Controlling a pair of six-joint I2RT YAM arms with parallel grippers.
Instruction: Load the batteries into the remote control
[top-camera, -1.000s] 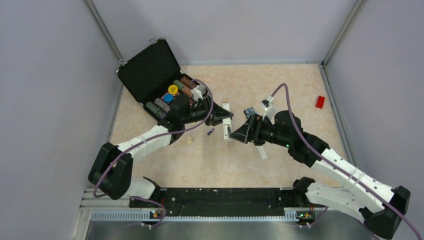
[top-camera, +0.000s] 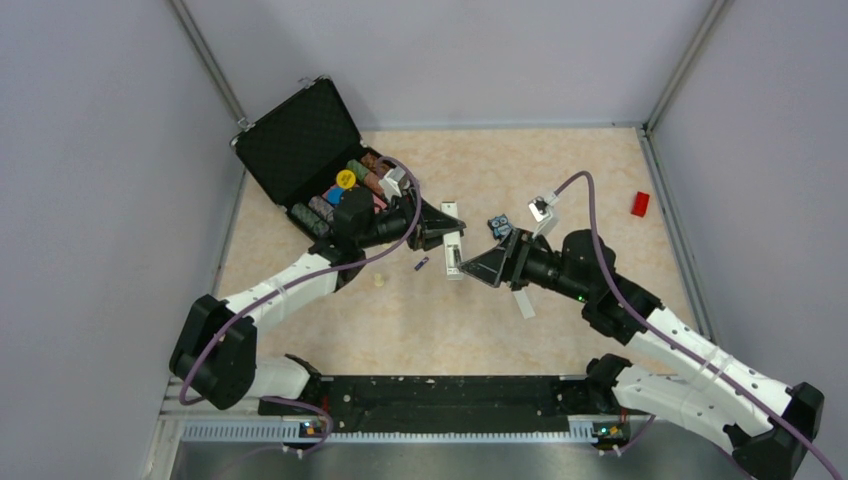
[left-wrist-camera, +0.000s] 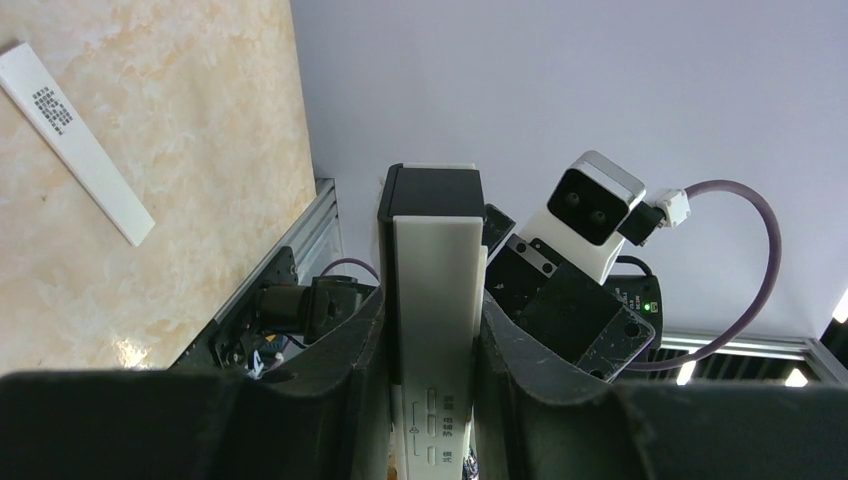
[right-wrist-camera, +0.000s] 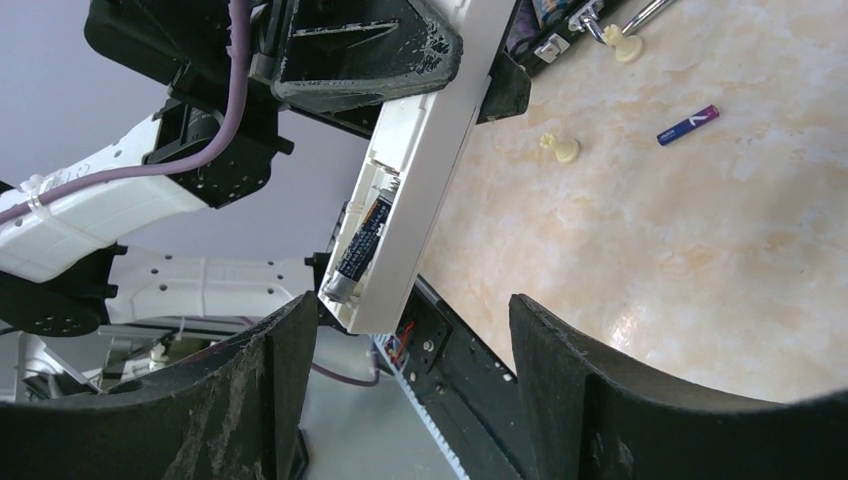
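My left gripper is shut on the white remote control (left-wrist-camera: 437, 290), gripping it across its middle and holding it up above the table. In the right wrist view the remote's battery compartment is uncovered, and one dark battery (right-wrist-camera: 362, 245) lies inside it along the near wall, by a spring. My right gripper stands open beside the compartment end, nothing between its fingers. A purple battery (right-wrist-camera: 688, 125) lies on the table. The flat white strip with a printed code (left-wrist-camera: 75, 145), perhaps the battery cover, also lies on the table.
An open black case (top-camera: 300, 140) with coloured rolls stands at the back left. Pale small pieces (right-wrist-camera: 562, 148) lie near the purple battery. A blue object (top-camera: 499, 226) sits behind the right gripper, a red block (top-camera: 640, 204) far right. The front table area is bare.
The left arm with the remote has shifted slightly left, and the right arm has moved and turned a little. The battery stays in the compartment; both grippers keep their states.
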